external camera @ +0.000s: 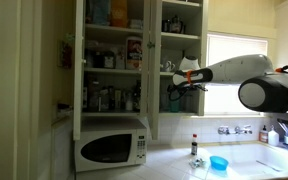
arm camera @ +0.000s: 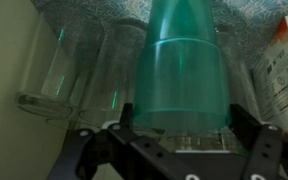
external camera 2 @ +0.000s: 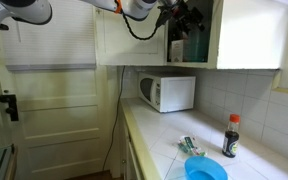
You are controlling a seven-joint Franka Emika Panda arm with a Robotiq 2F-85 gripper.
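Observation:
A teal cup [arm camera: 182,75] fills the middle of the wrist view, directly in front of my gripper. The dark fingers come up at either side of the cup's near end, close to it. Whether they press on it is unclear. In exterior view 1, my gripper [external camera: 177,91] is at the open cupboard's lower shelf; it appears small and dark there. Exterior view 2 shows the gripper [external camera 2: 180,17] high up at the cupboard opening, with teal colour [external camera 2: 196,45] visible inside, below it.
Clear glasses [arm camera: 59,65] stand close on the cup's left, and a white-and-orange box [arm camera: 278,75] on its right. Below are a microwave [external camera: 111,148], a dark bottle [external camera 2: 231,137], a blue bowl [external camera 2: 204,169] and a small crumpled-looking item [external camera 2: 191,145] on the white counter [external camera 2: 169,125].

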